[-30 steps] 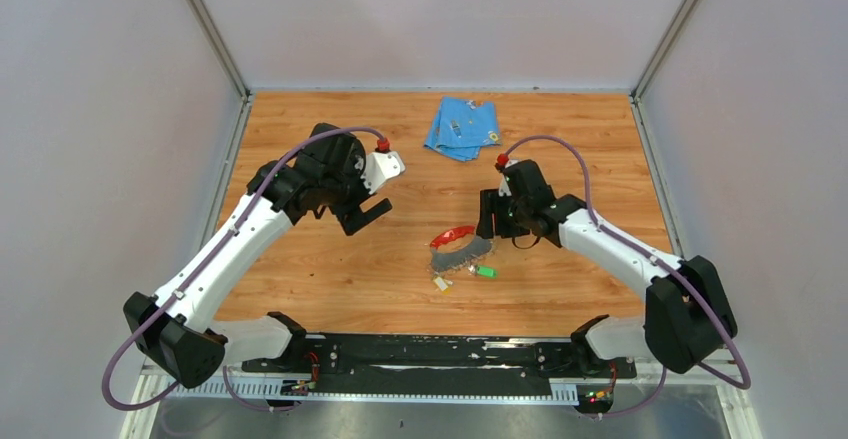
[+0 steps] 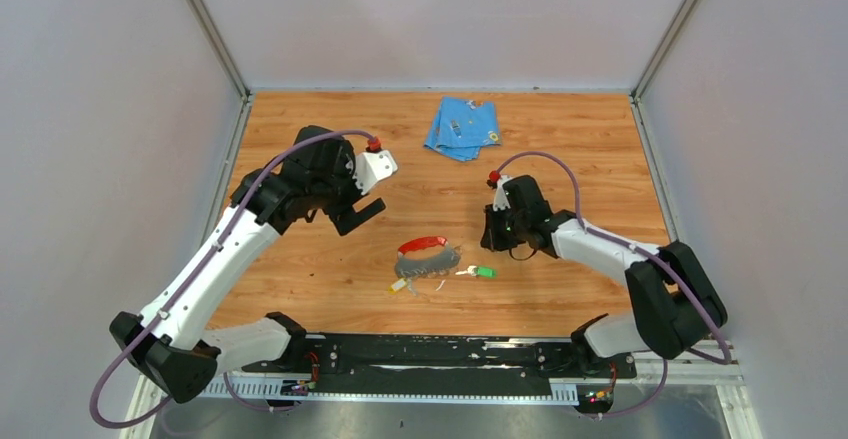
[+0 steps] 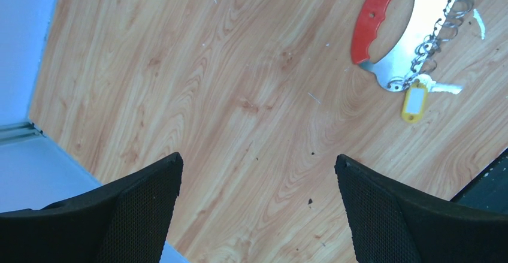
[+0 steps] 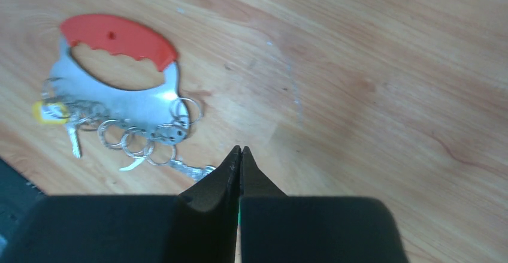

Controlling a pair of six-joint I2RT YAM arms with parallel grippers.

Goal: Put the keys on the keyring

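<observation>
The keyring (image 2: 428, 259), a grey curved plate with a red handle and wire rings, lies flat at mid-table. By its left end is a yellow-tagged key (image 3: 414, 102), close against the rings. A green-tagged key (image 2: 482, 271) lies just off its right end; in the right wrist view my fingers mostly cover the tag. My right gripper is shut, nothing visible between its fingertips, right of the keyring and apart from it. Over the left of the table my left gripper is open and empty, with bare wood showing between its fingers.
A folded blue cloth (image 2: 464, 129) lies at the back of the table. Small pale bits, one of them a white strip (image 3: 479, 23), sit near the rings. Much of the wood around is clear; walls enclose the back and sides.
The keyring and yellow tag have slid left, away from the right gripper; the green tag stayed about where it was. My right gripper came toward the table's front and slightly left. The left arm shifted slightly left.
</observation>
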